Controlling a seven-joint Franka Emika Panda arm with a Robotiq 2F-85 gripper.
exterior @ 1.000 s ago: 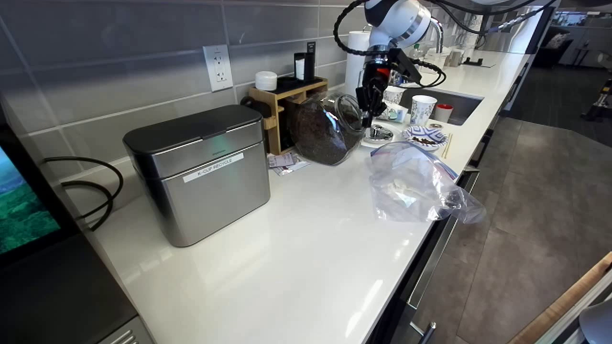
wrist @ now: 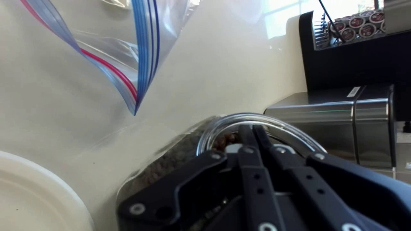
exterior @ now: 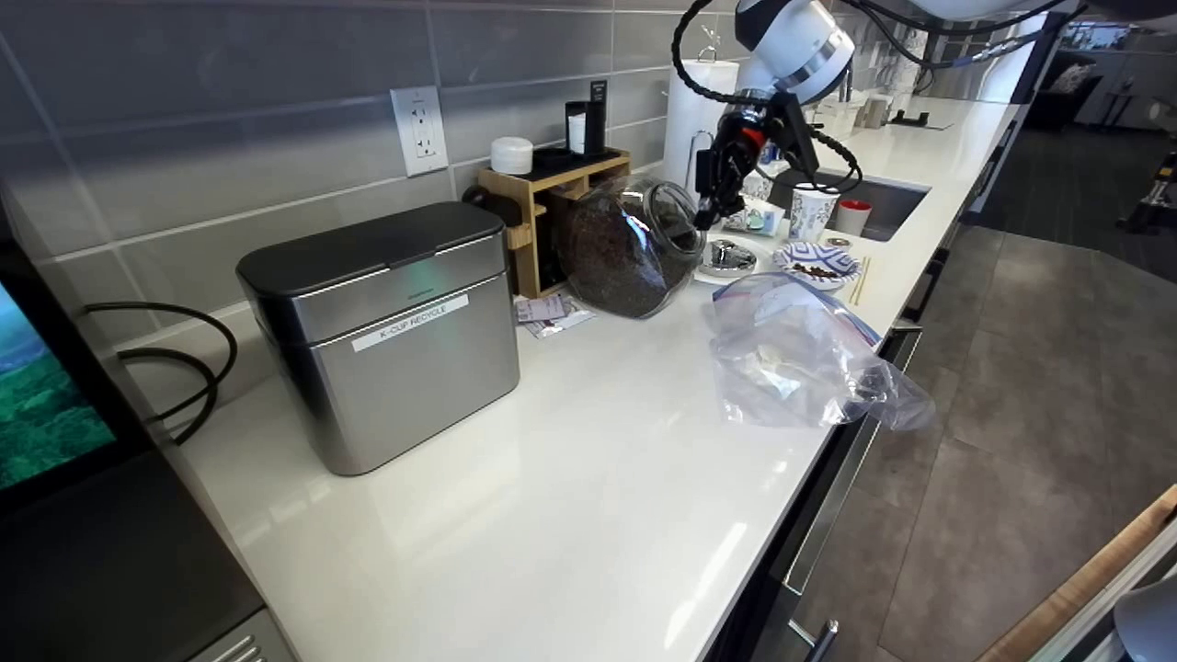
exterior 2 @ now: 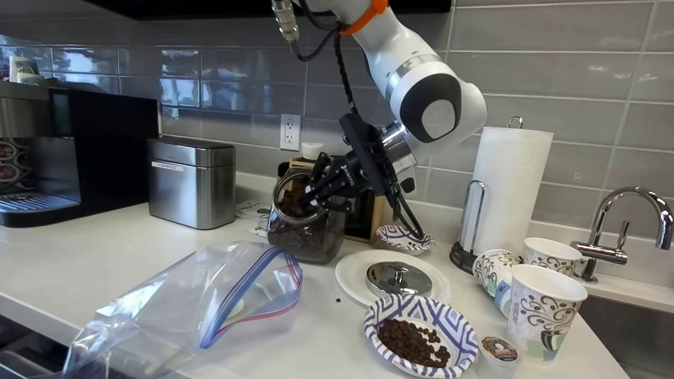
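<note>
A glass jar (exterior 2: 301, 237) of dark coffee beans leans with its round open mouth tilted toward the counter's front edge. My gripper (exterior 2: 307, 199) reaches into that mouth at a slant, its fingertips inside the rim. The wrist view has the two fingers (wrist: 246, 140) close together, shut, with brown beans behind them; whether anything sits between the tips cannot be made out. A patterned paper bowl (exterior 2: 468, 344) holds a small heap of beans. Beside the jar, a shiny metal lid (exterior 2: 386, 281) lies on a white plate (exterior 2: 351, 276). An open zip bag (exterior 2: 170, 297) is spread on the counter.
Paper cups (exterior 2: 543, 309) and a paper towel roll (exterior 2: 513, 189) stand toward the sink. A wooden organizer (exterior: 531, 237) is behind the jar, and a steel K-cup bin (exterior: 414, 364) is farther along. Counter in front of the bin is clear.
The gripper has swung from hanging nearly upright beside the jar mouth to a slant, while the wrist shifted toward the sink. Jar, bag and bowl look unmoved.
</note>
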